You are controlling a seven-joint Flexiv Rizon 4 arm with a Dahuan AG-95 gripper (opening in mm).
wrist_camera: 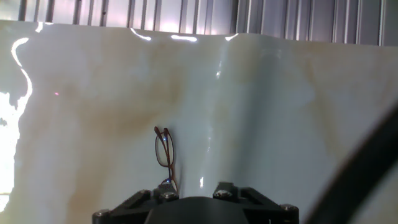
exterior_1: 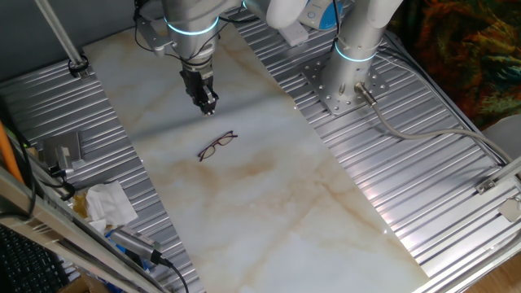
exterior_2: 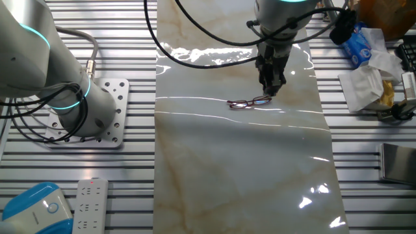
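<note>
A pair of dark reddish-brown framed glasses (exterior_1: 217, 146) lies on the marbled sheet. My gripper (exterior_1: 209, 109) hangs above the sheet, apart from the glasses and toward the sheet's far end in exterior view 1. In exterior view 2, the gripper (exterior_2: 272, 91) overlaps the right end of the glasses (exterior_2: 240, 104). The wrist view shows its two fingertips (wrist_camera: 225, 189) spread apart, with nothing held between them. There, the glasses (wrist_camera: 165, 149) are left of centre, their lower end partly hidden behind the left finger.
The marbled sheet (exterior_1: 285, 220) is otherwise bare, over a slatted metal table (exterior_1: 366, 179). The arm's base plate (exterior_1: 346, 85) stands beside it. White tissue (exterior_1: 110, 203) and a metallic device (exterior_1: 134, 242) lie on the other side. Black cables hang near the arm.
</note>
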